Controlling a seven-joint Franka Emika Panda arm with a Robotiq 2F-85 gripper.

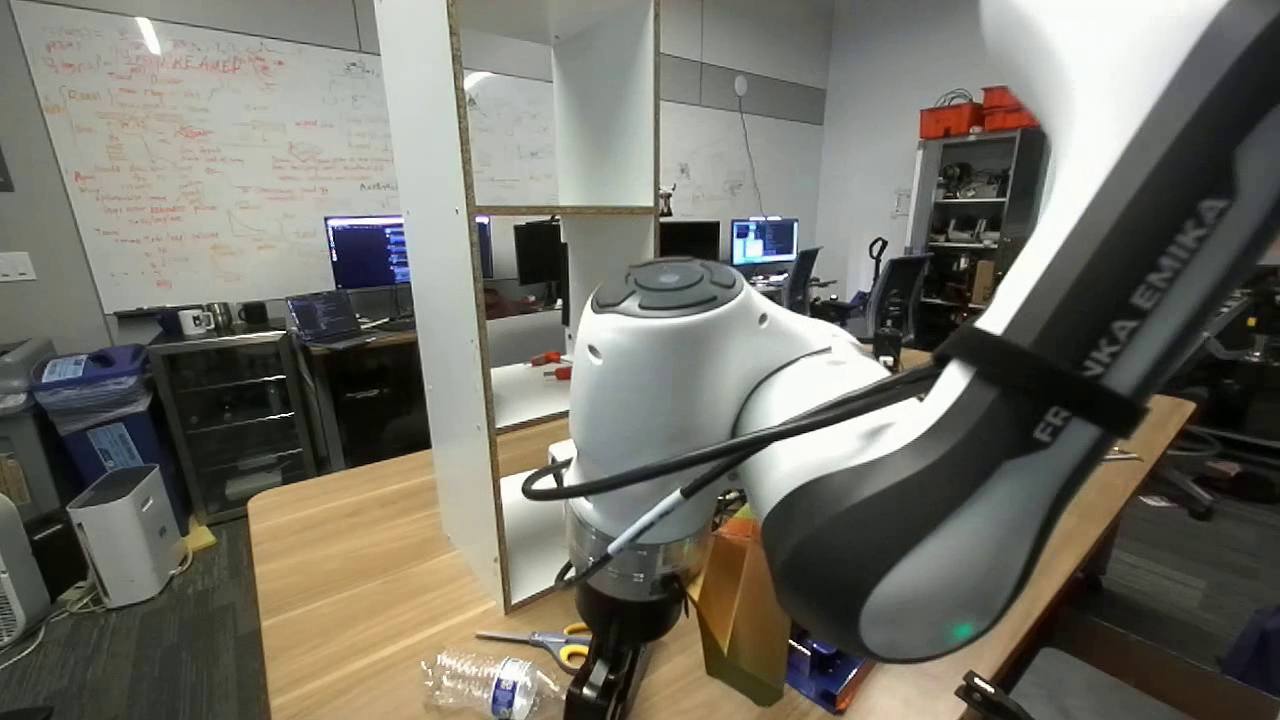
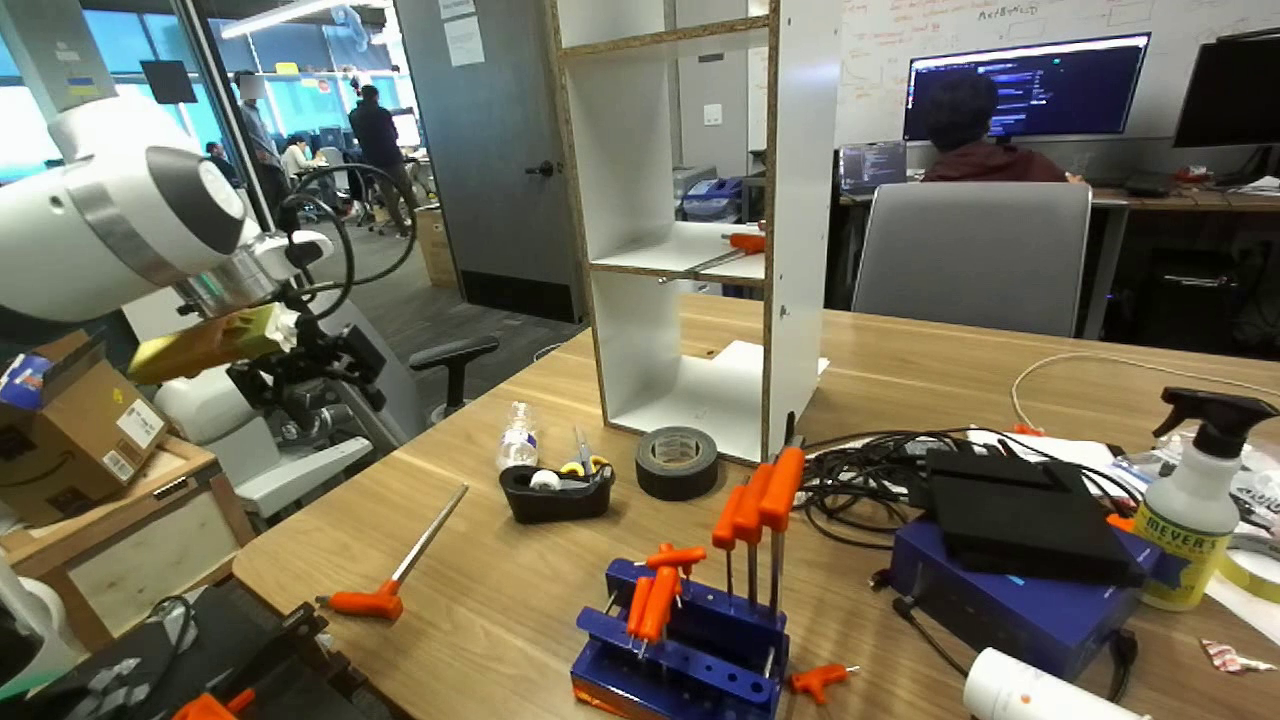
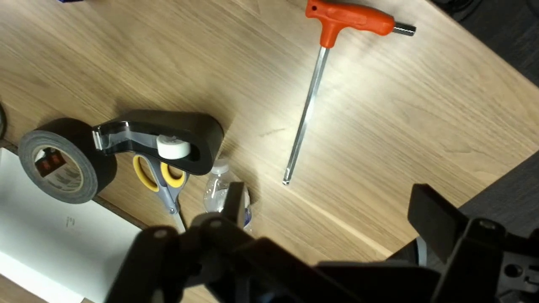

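Note:
My gripper is open in the wrist view, its fingers far apart with only bare table visible between them. An orange T-handled hex key lies flat on the table ahead of the fingers, its shaft tip pointing toward them. In exterior view 2 the gripper hangs in the air at the left, past the table's edge in the picture. The same view has the hex key near the table's left edge. A clear plastic bottle is partly covered by the left finger.
A black tape dispenser, scissors and a black tape roll lie together beside the shelf. A blue stand holds several orange-handled keys. Bare wood surrounds the loose hex key.

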